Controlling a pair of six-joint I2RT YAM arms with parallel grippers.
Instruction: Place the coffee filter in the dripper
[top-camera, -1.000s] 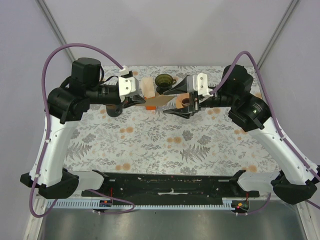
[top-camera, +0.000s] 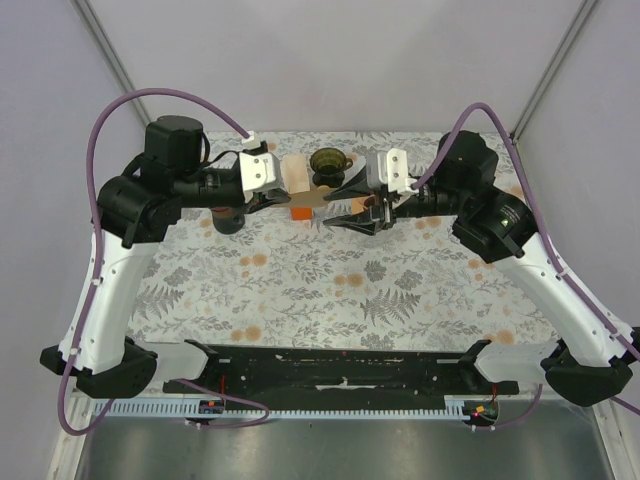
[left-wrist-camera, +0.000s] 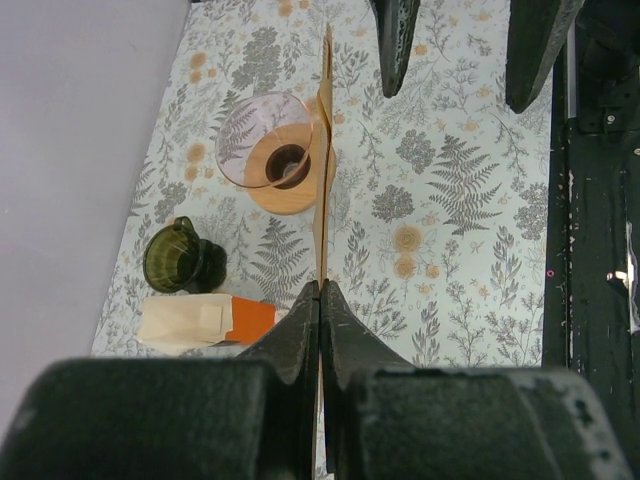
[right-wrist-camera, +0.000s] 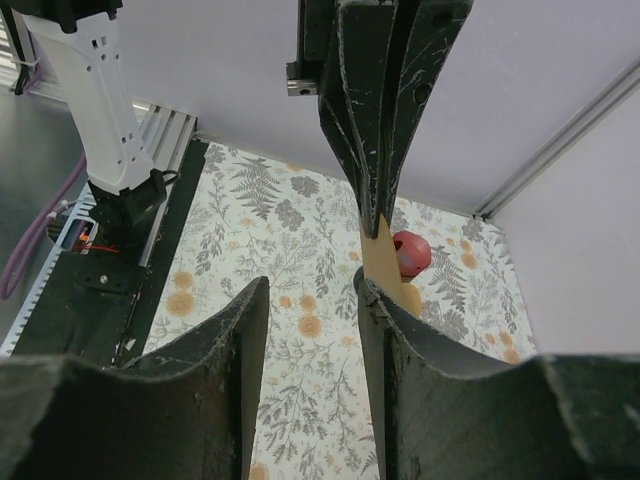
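Note:
A thin brown paper coffee filter (top-camera: 311, 196) is pinched between the shut fingers of my left gripper, standing edge-on in the left wrist view and reaching up toward my right gripper (top-camera: 345, 206). The right gripper's fingers are apart near the filter's far end; in the right wrist view the filter (right-wrist-camera: 381, 261) lies beyond its right finger. The dripper (left-wrist-camera: 282, 160), a clear cone on a round wooden base, stands on the table behind the filter, partly hidden by the right gripper in the top view.
A dark green glass pot (top-camera: 330, 160) stands at the back, with a pack of filters with an orange end (left-wrist-camera: 247, 320) beside it. A dark canister (top-camera: 228, 220) sits left, mostly under the left arm. The front of the patterned table (top-camera: 340, 310) is clear.
My right gripper has shifted slightly left and down in the top view, with its fingers beside the filter's far end. My left arm has barely moved, still holding the filter.

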